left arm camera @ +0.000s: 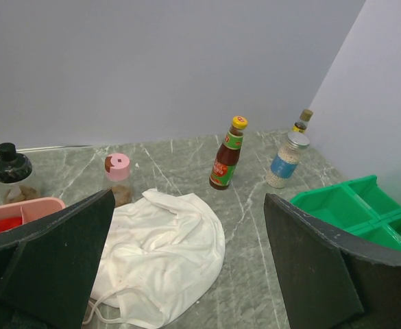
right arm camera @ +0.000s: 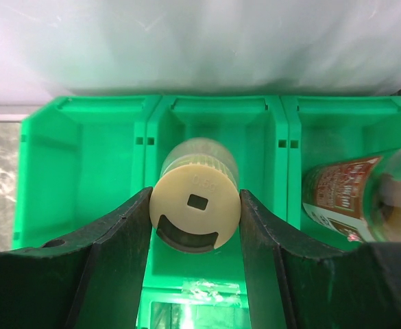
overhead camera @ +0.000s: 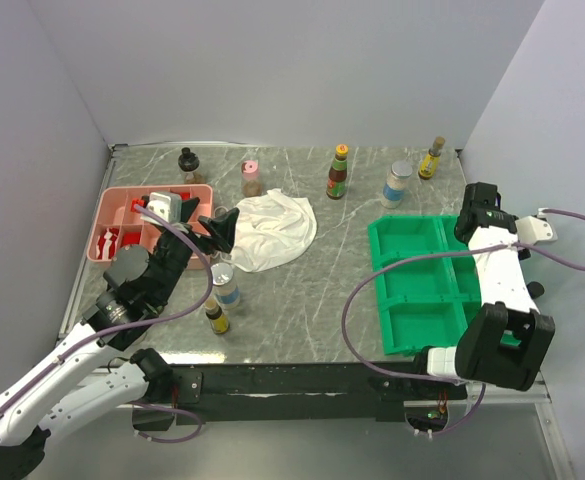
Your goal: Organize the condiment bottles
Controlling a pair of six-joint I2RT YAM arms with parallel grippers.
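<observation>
In the right wrist view, the two fingertips of my right gripper flank the cream cap [right arm camera: 195, 218] of a bottle above the middle compartment of a green tray [right arm camera: 83, 157]; whether they grip it cannot be told. Beside it, a bottle with a brown label [right arm camera: 341, 192] lies in the right compartment. Over the cloth my left gripper [overhead camera: 215, 212] stands open and empty. Along the back are a black-capped bottle [overhead camera: 189, 168], a pink-capped jar [overhead camera: 251, 182], a sauce bottle [overhead camera: 338, 175], a blue-labelled jar [overhead camera: 396, 186] and a yellow-labelled bottle [overhead camera: 431, 160].
A pink bin [overhead camera: 100, 215] holding red items is at the left. White cloth [overhead camera: 282, 230] lies right of it. Another blue-labelled jar [overhead camera: 226, 288] and a small bottle [overhead camera: 217, 320] stand by the left arm. The counter's middle [overhead camera: 317, 300] is clear.
</observation>
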